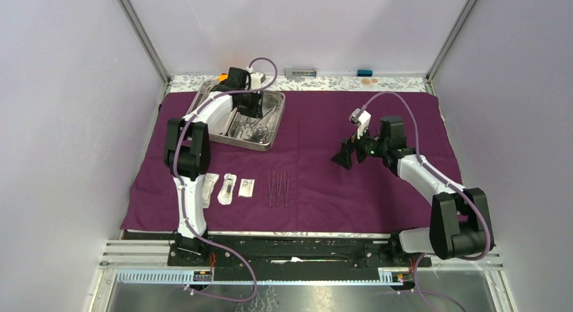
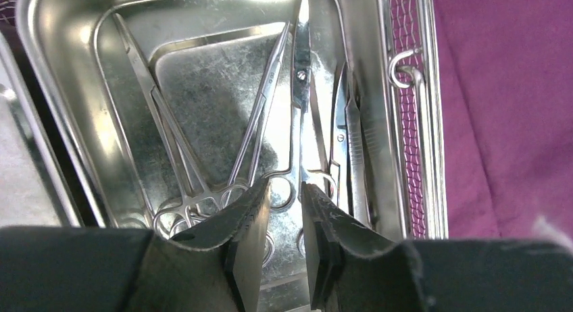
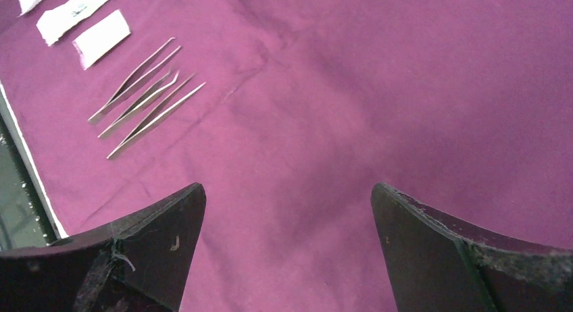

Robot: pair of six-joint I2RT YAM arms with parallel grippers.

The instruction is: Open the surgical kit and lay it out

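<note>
Over the metal tray [image 1: 272,138] at the back left, my left gripper points down with its fingers partly apart. No instrument shows held in it. Beneath, in the left wrist view, lie long scissors [image 2: 301,75], a clamp [image 2: 260,113] beside them, another clamp [image 2: 159,99] on the left and a scalpel handle [image 2: 356,150] by the tray's right wall. The fingers hide some of the ring handles. My right gripper is wide open and empty above bare cloth. Several tweezers [image 1: 278,189] lie in a row near the cloth's front.
Left of the tweezers sit flat packets: a small one [image 1: 246,188], a middle one [image 1: 227,189] and one partly behind the left arm [image 1: 210,190]. The purple cloth [image 1: 324,190] is clear across its middle and right.
</note>
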